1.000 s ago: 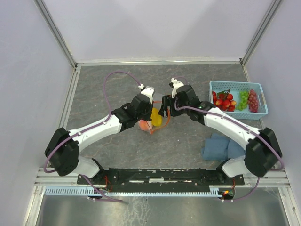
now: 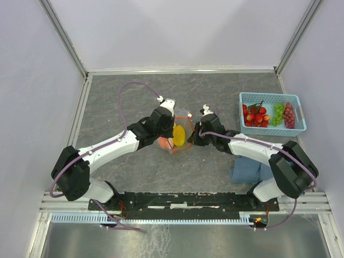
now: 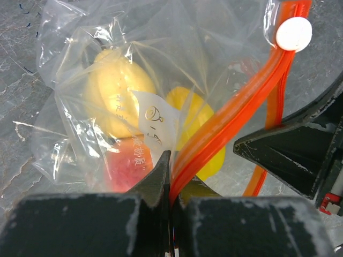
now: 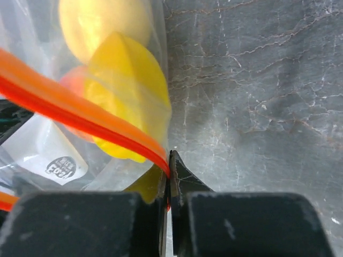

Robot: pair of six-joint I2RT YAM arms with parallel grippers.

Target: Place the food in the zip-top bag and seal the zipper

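Note:
The clear zip bag [image 2: 183, 113] lies mid-table, its orange zipper strips [image 3: 230, 134] spread apart at the mouth. Inside are a bright yellow food [image 4: 126, 91], a paler yellow round one [image 3: 120, 93] and a reddish one [image 3: 128, 163]. My left gripper is shut on one strip of the bag's rim. On the opposite side, my right gripper is shut with the other orange strip running between its fingertips. A white round slider [image 3: 293, 33] sits at one end of the zipper.
A light blue basket [image 2: 248, 98] at the right back holds red fruit, green grapes [image 2: 278, 114] and dark red grapes [image 2: 288, 115]. Folded blue cloth [image 2: 246, 170] lies near the right arm. Bare table surrounds the bag at the back and left.
My right gripper was open at the bag's right side; it has moved toward the front and shut on the rim there. The left arm has stayed in place.

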